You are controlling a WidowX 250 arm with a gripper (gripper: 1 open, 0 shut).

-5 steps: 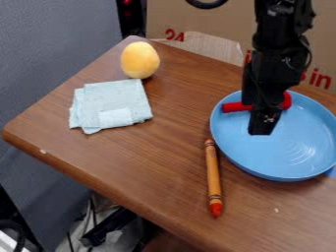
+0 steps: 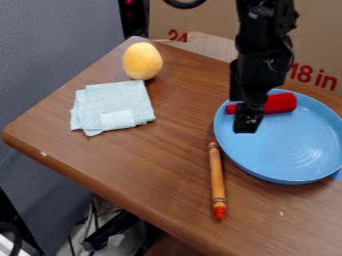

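My black gripper [image 2: 247,115] hangs over the left part of a blue plate [image 2: 287,150], beside a red cylindrical object [image 2: 281,101] lying on the plate's back part and partly hidden behind me. Whether the fingers hold anything is unclear. An orange crayon [image 2: 217,180] lies on the wooden table left of and in front of the plate. A folded light blue cloth [image 2: 112,105] and a yellow oval object [image 2: 143,60] lie on the left of the table.
A cardboard box [image 2: 201,20] stands behind the table [image 2: 134,170]. The table's middle and front left are clear. Its left edge drops to a dark floor area with cables.
My gripper has moved slightly left and up over the plate, toward its left rim. The other things appear unmoved.
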